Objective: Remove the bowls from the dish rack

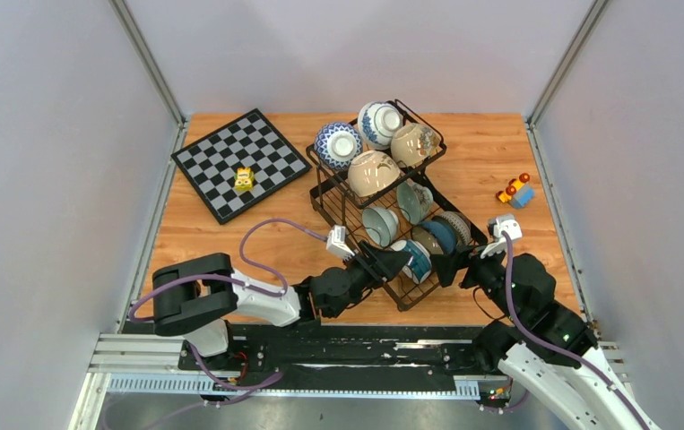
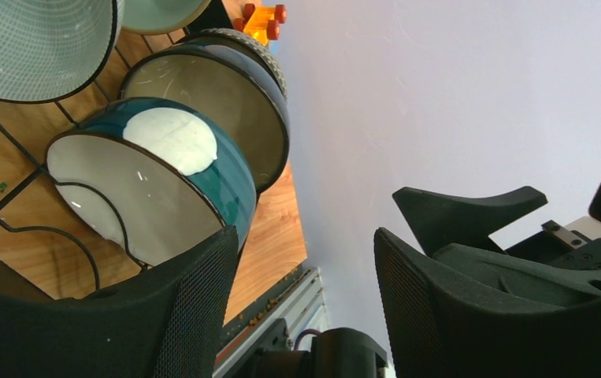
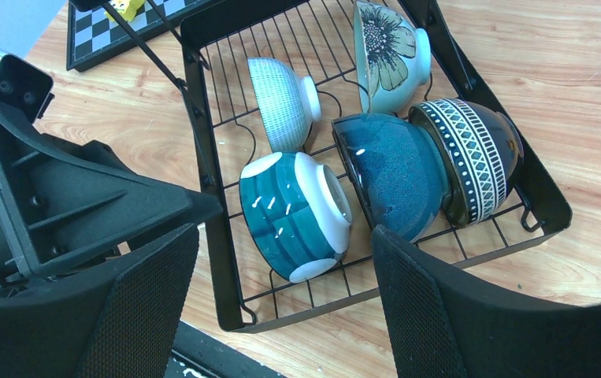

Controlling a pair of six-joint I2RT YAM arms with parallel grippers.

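Both grippers hang low at the front of the dish rack [image 1: 399,306]. My left gripper is open, its fingers beside a teal-and-white bowl [image 2: 222,177] on the lower tier. My right gripper is open above that same bowl, which sits between its fingers in view, with no clear contact. Behind it are a blue bowl [image 3: 391,173], a dark patterned bowl [image 3: 470,157], a pale bowl [image 3: 277,102] and a flower bowl [image 3: 387,55]. The upper tier holds several bowls, including a beige one [image 1: 372,173].
A chessboard [image 1: 212,161] with a yellow toy [image 1: 244,179] lies back left; a colourful toy [image 1: 517,193] lies right. Table space is clear left of the rack and around the chessboard's front. The two grippers are close together.
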